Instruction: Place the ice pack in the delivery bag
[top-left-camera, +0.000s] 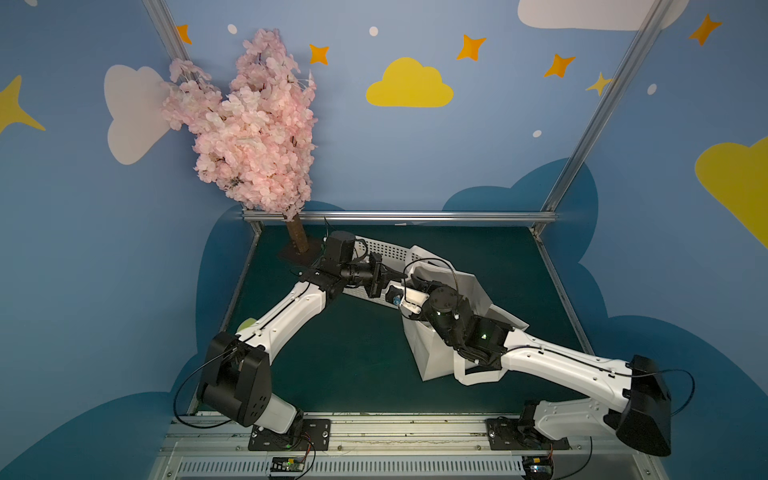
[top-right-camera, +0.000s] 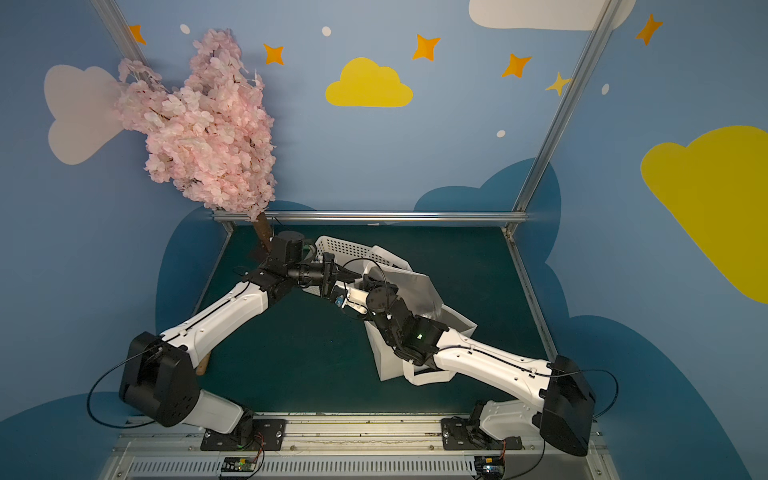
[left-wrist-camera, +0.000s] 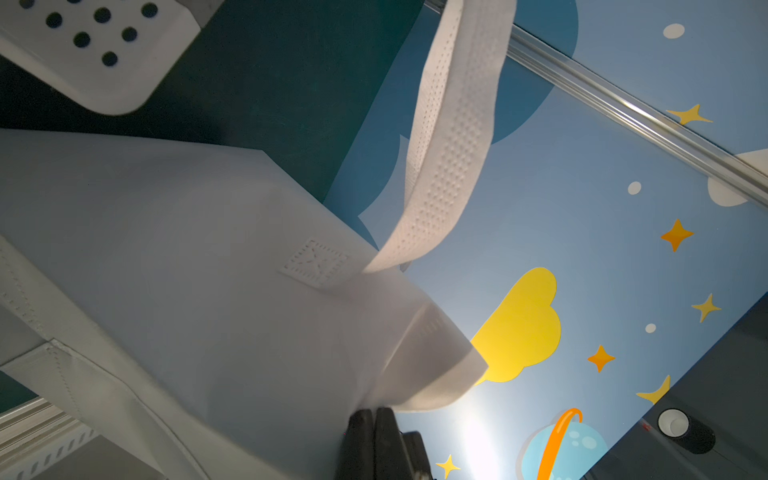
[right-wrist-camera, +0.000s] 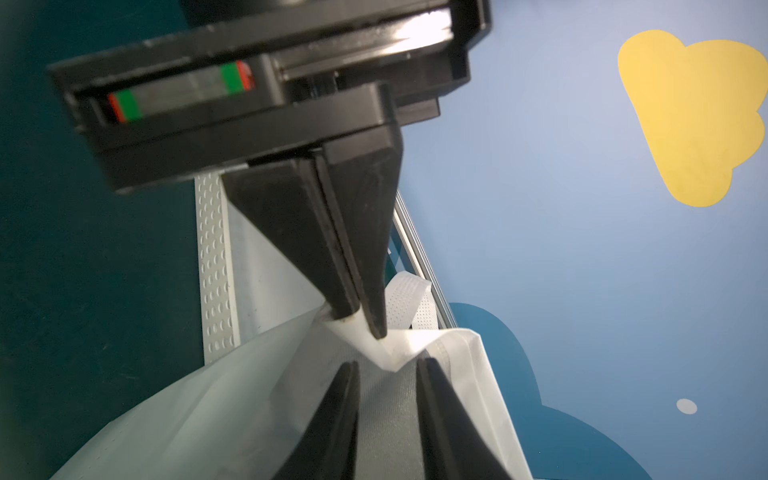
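Note:
The white delivery bag (top-left-camera: 432, 352) stands right of centre on the green floor, its straps loose. My left gripper is shut on the bag's upper edge; in the right wrist view its tips pinch the white fabric into a fold. My right gripper is part open just below those tips, over the same bag edge, its fingers apart against the fabric. No ice pack can be made out in these views.
A white perforated basket (top-right-camera: 344, 248) lies behind the bag, and a pink blossom tree (top-left-camera: 248, 136) stands at the back left. Green floor (top-left-camera: 544, 296) is free to the right and front left.

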